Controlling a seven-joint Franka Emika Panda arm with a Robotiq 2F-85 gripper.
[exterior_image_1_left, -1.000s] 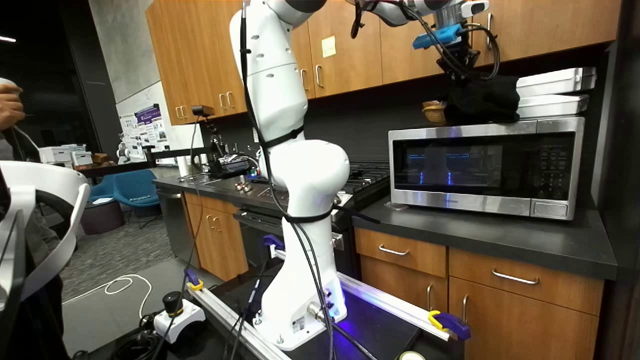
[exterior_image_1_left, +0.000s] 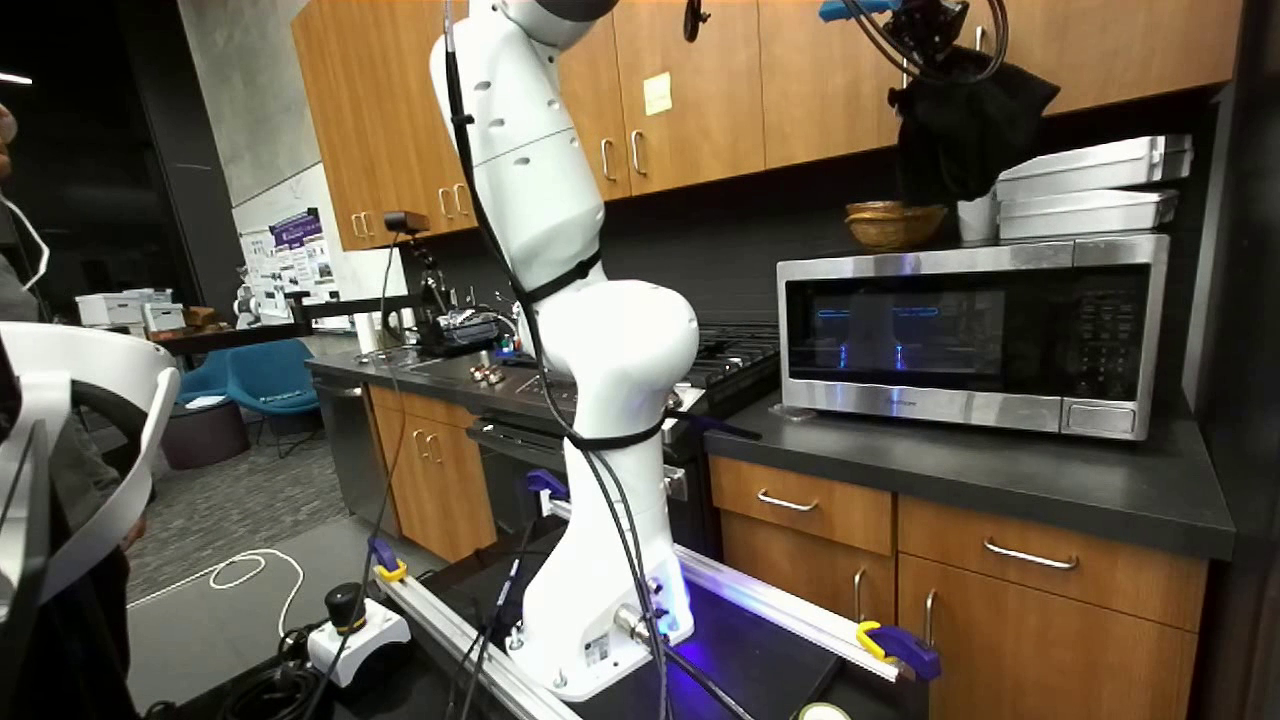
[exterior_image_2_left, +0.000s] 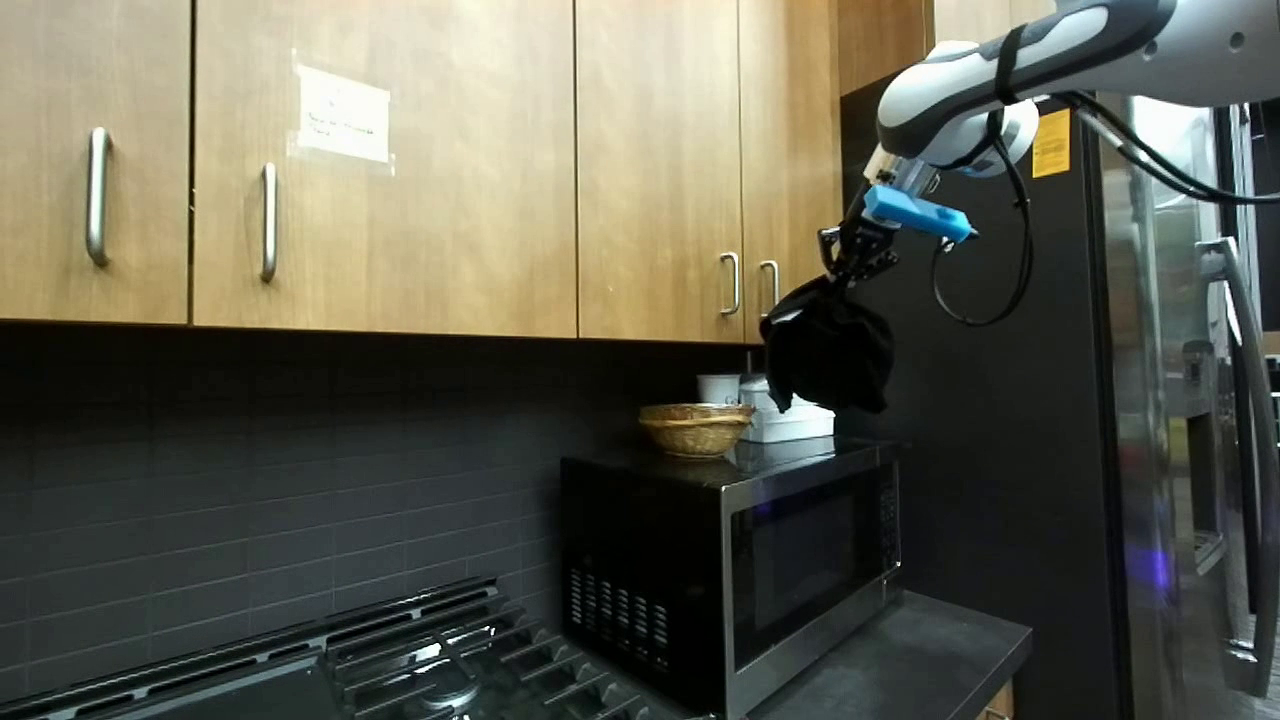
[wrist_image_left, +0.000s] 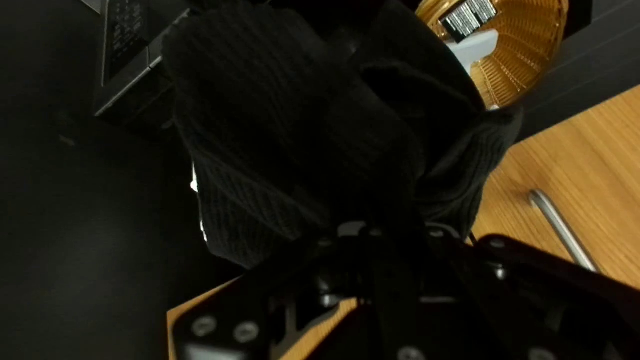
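Observation:
A black knitted cloth (exterior_image_1_left: 967, 118), perhaps a hat, hangs from my gripper (exterior_image_1_left: 930, 54) in the air above the microwave (exterior_image_1_left: 960, 342). In the second exterior view the cloth (exterior_image_2_left: 828, 348) dangles clear of the microwave top, below the gripper (exterior_image_2_left: 854, 264), which is shut on it. Ribbed folds of the cloth (wrist_image_left: 270, 120) fill the middle of the wrist view and hide the fingertips.
On the microwave stand a wicker basket (exterior_image_2_left: 696, 430), a white cup (exterior_image_2_left: 719, 388) and stacked white trays (exterior_image_1_left: 1086, 192). Wooden cupboards (exterior_image_2_left: 660, 156) rise close behind the gripper. A dark tall panel (exterior_image_2_left: 972, 360) stands to the right. The counter before the microwave is clear.
My gripper has risen with the black cloth, which rested on the microwave top and now hangs above it. The basket and cup behind are more exposed.

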